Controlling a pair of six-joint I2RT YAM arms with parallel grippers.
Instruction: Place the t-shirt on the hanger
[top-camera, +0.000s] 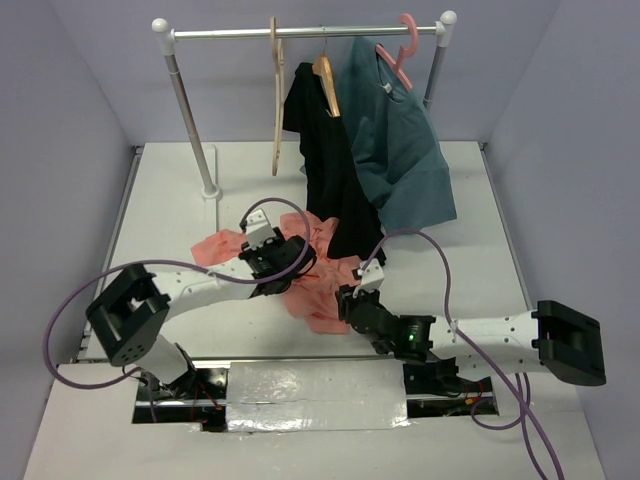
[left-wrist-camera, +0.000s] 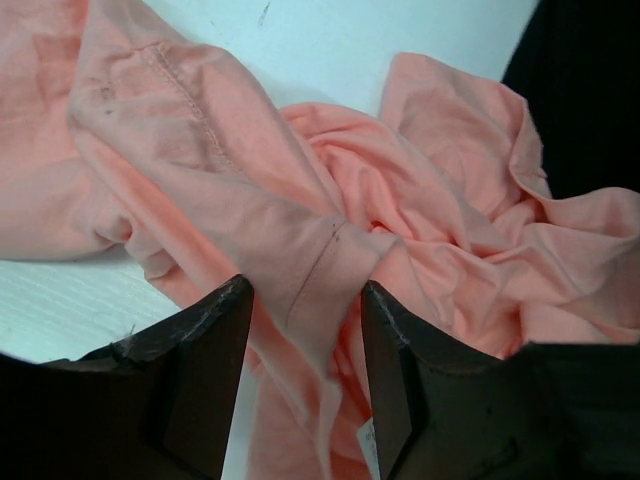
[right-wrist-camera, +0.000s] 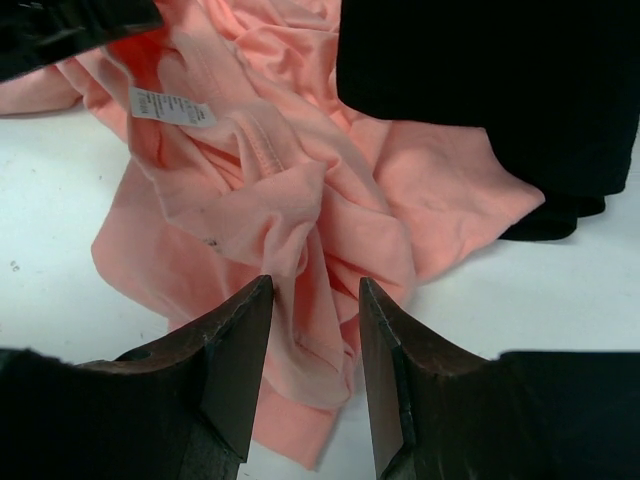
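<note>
A crumpled salmon-pink t-shirt (top-camera: 320, 290) lies on the white floor beneath the rack. My left gripper is open over it, a seamed fold between and just beyond its fingertips. My right gripper is part open above the shirt's near end, a fold between its fingertips; whether it touches cloth is unclear. A white care label (right-wrist-camera: 172, 106) shows on the shirt. An empty pale hanger hangs on the rail (top-camera: 230, 33).
A black garment (top-camera: 325, 170) and a teal garment (top-camera: 400, 170) hang at the right, the black one reaching down to the pink shirt. The floor is clear at left and at right.
</note>
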